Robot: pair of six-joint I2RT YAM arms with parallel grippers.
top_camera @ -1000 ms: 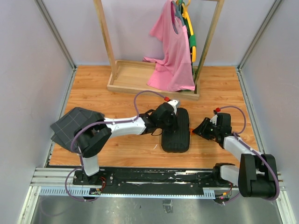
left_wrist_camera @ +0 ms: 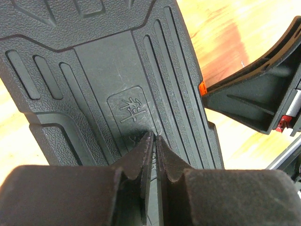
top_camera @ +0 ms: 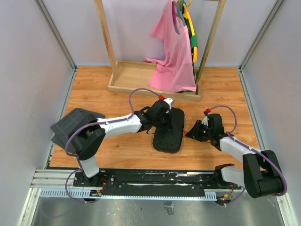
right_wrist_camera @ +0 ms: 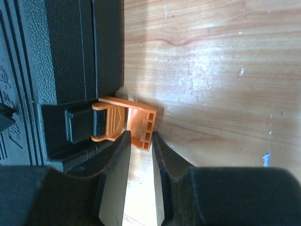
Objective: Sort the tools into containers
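Note:
A black hard case lies closed on the wooden table near the middle. My left gripper comes down on the case's lid, its fingertips together and nothing visible between them. On the case's right side, an orange latch stands swung outward, away from the wall. My right gripper is open by a narrow gap, its fingertips on either side of the latch's outer edge. Whether both fingers touch the latch I cannot tell. No loose tools show; the inside of the case is hidden.
At the table's left lies a dark folded cloth. A wooden rack stands at the back with a pink garment and hangers. Bare table lies between the cloth and the case, and also right of the case.
Both grippers have moved left with it, staying at its lid and its right side.

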